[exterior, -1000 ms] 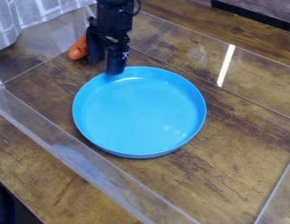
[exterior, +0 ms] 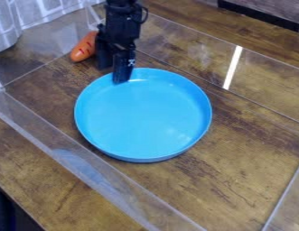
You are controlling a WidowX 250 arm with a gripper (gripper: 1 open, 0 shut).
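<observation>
My black gripper [exterior: 116, 56] hangs at the top centre, just behind the far rim of a round blue plate [exterior: 142, 117], its fingers open and pointing down. An orange, carrot-like object [exterior: 84, 45] lies on the wooden surface just left of the gripper, partly hidden by it. I cannot make out anything held between the dark fingers.
The wooden table [exterior: 236, 180] is clear to the right and in front of the plate. Clear plastic or glass walls run along the left side, and a dark edge lies at the top right.
My gripper has shifted slightly at the far rim of the plate. The plate and the orange object look unmoved.
</observation>
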